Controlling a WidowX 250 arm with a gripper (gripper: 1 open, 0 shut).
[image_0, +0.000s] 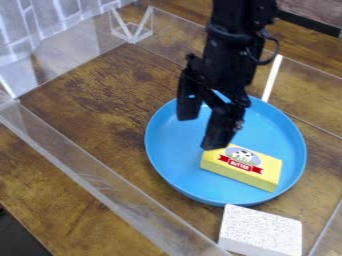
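My black gripper hangs over the blue plate, its fingers spread open and pointing down, one on the left and one lower to the right. A yellow butter box with a red label lies on the right part of the plate, just below the right finger. Nothing shows held between the fingers.
A white block lies in front of the plate at the bottom right. A white stick-like object is behind the plate, partly hidden. The wooden table is clear on the left, inside transparent walls.
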